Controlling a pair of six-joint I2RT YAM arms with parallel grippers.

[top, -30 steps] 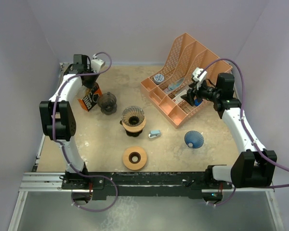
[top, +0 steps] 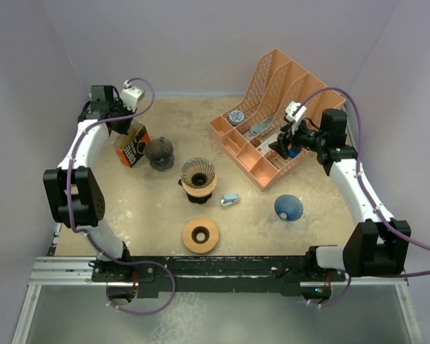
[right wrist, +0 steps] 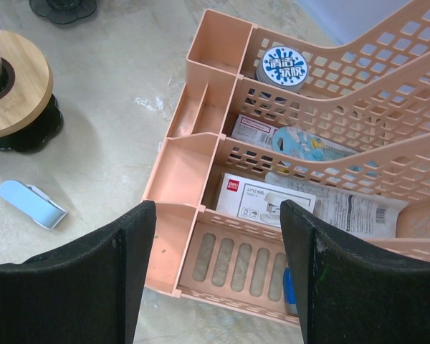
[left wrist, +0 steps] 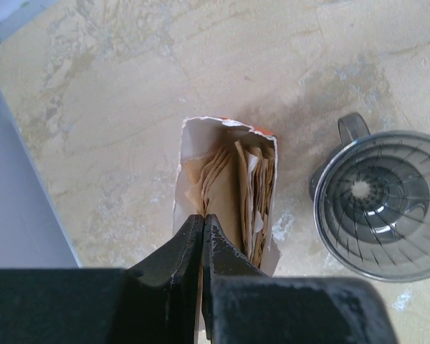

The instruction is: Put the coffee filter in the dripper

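Observation:
My left gripper (top: 118, 122) is down at the filter box (top: 132, 147) on the left of the table. In the left wrist view its fingertips (left wrist: 213, 233) are closed among the folded brown filters (left wrist: 222, 179) in the box; whether paper is between them is unclear. A glass dripper with wooden collar (top: 198, 179) stands at the centre, partly visible in the right wrist view. My right gripper hovers over the pink organizer (top: 261, 165), fingers apart, nothing between them.
A dark jug (top: 159, 154) stands beside the box. A wooden ring (top: 201, 236), a small blue clip (top: 230, 198) and a blue dripper (top: 288, 207) lie on the nearer table. The front left is fairly clear.
My left arm has shifted a little leftward and toward the front over the box. The right arm has barely moved.

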